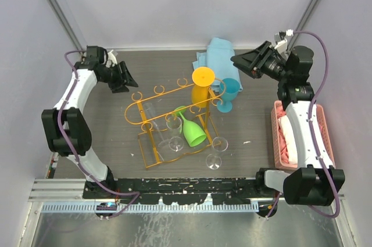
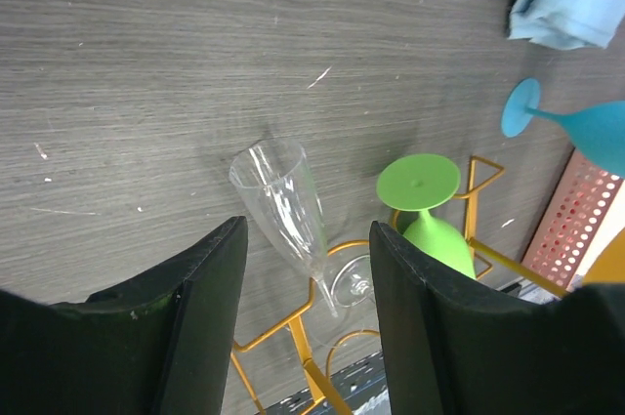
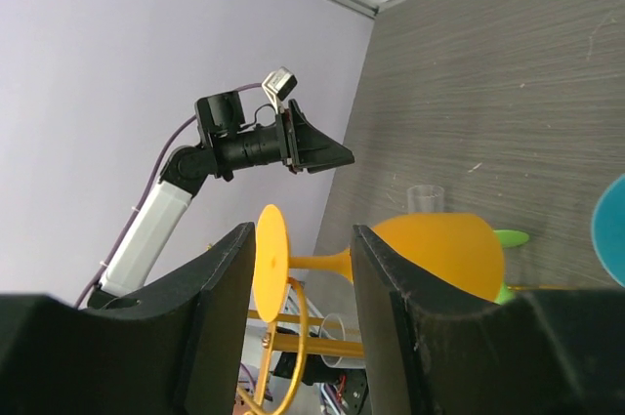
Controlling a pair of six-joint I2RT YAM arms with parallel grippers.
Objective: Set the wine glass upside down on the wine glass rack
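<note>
The orange rack [image 1: 141, 113] stands in the middle of the table. A yellow glass [image 1: 200, 90] sits at its upper right end, its base up. A green glass [image 1: 193, 132] lies tilted inside; clear glasses [image 2: 283, 205] are in and beside it, one at the front right. A blue glass [image 1: 228, 93] stands right of the rack. My left gripper [image 1: 125, 81] hangs open left of the rack, empty. My right gripper [image 1: 244, 64] is open and empty, above and right of the yellow glass, whose base shows behind its fingers in the right wrist view.
A folded light blue cloth [image 1: 221, 58] lies at the back. A pink basket [image 1: 278, 154] with cloths stands at the right. Bare table [image 1: 104, 131] is left of the rack.
</note>
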